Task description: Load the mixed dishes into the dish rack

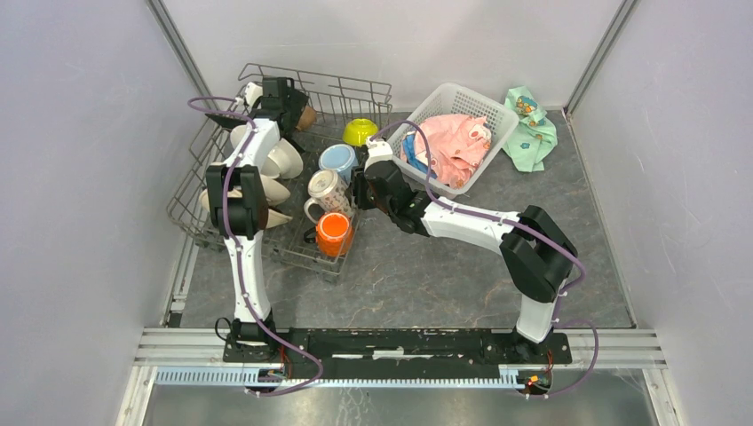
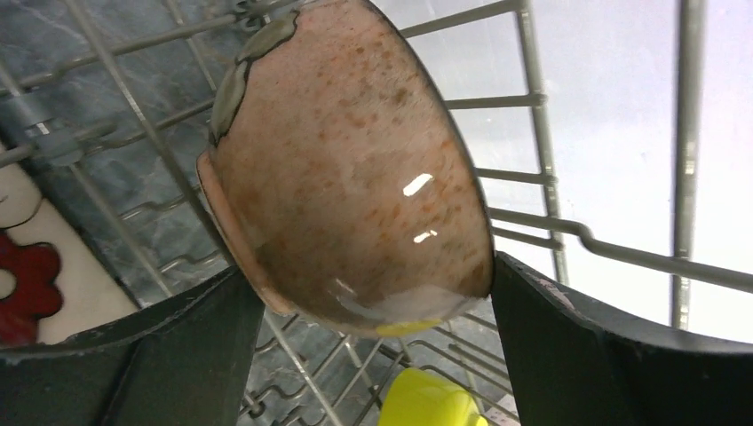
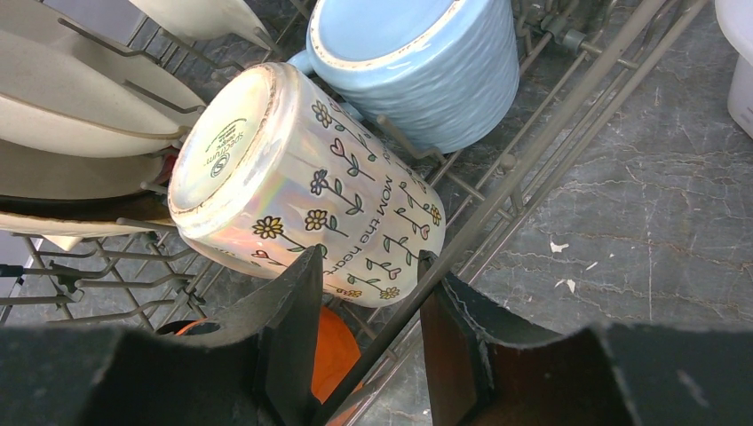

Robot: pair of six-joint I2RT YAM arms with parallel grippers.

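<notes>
At the back left of the rack (image 1: pixel 324 264), my left gripper (image 1: pixel 282 102) is around a speckled tan dish (image 2: pixel 346 177), which sits between its fingers against the wires; I cannot tell how firmly it is held. My right gripper is at the rack's right wire edge, fingers apart either side of a wire. Beside it lie a flowered mug (image 3: pixel 311 186) and a light blue mug (image 3: pixel 413 80). An orange mug (image 1: pixel 334 232), a yellow-green bowl (image 1: pixel 360 131) and several cream dishes (image 1: pixel 284 160) are also in the rack.
A white basket (image 1: pixel 493 111) with pink and blue cloths stands to the right of the rack. A green cloth (image 1: pixel 531 138) lies beside it. The grey counter (image 1: pixel 444 284) is clear in front of the basket and to the right.
</notes>
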